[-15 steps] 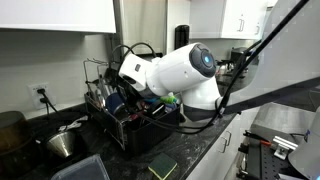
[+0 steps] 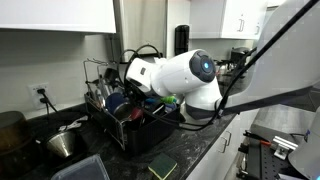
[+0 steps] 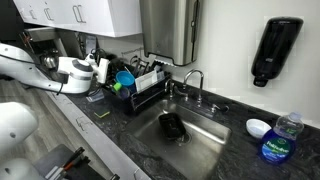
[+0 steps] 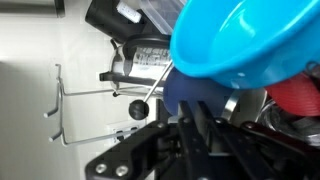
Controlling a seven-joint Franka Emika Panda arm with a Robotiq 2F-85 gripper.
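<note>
My gripper reaches over the dish rack [image 2: 152,133] on the counter. Its dark fingertips show along the bottom of the wrist view, but the gap between them is hard to make out. A bright blue bowl [image 4: 235,45] fills the upper right there, just beyond the fingers. Below it is a dark blue rounded dish [image 4: 190,92], close to the fingertips; contact cannot be judged. Part of a red dish [image 4: 296,96] shows at the right. In exterior view 2 the blue bowl [image 3: 124,78] sits in the rack near the arm.
A sink [image 3: 180,135] with a black container [image 3: 172,126] lies beside the rack. A yellow-green sponge [image 2: 162,166] rests on the counter in front. A metal pot [image 2: 62,143] and a dark canister [image 2: 14,135] stand at the left, near the wall.
The arm has lowered a little, its wrist tilting and shifting slightly to the right in exterior view 1. The rack and the things on the counter look unmoved.
</note>
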